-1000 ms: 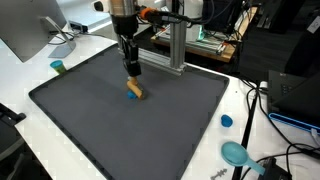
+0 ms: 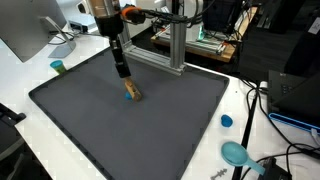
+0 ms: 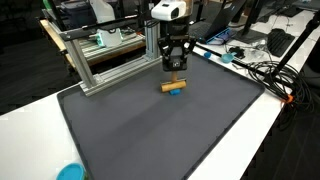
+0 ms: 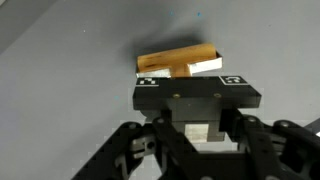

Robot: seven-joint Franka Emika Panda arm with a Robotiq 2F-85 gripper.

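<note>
A light-brown wooden piece shaped like a small mallet [image 3: 174,86] hangs or stands upright, its rounded head low and a short stem rising from it. My gripper [image 3: 175,68] is above it, pointing down and shut on the stem. In the wrist view, the wooden head [image 4: 178,57] shows just beyond the black fingers [image 4: 158,96], which hide most of the stem. Exterior view 1 shows the wood [image 2: 131,86] under the fingertips. Close beneath it is a small blue object [image 2: 129,96], partly covered; whether the two touch, I cannot tell.
A dark grey mat [image 3: 150,130] spreads widely, mostly bare. A blue round lid [image 2: 226,121] and a teal cup [image 2: 236,154] are at its right side. A metal rail structure [image 2: 178,40] rises behind the gripper. A blue-topped green container [image 2: 58,67] stands at the far left.
In exterior view 1 my gripper has shifted slightly left over the last second. The wooden piece has moved slightly with it and tilts a little differently.
</note>
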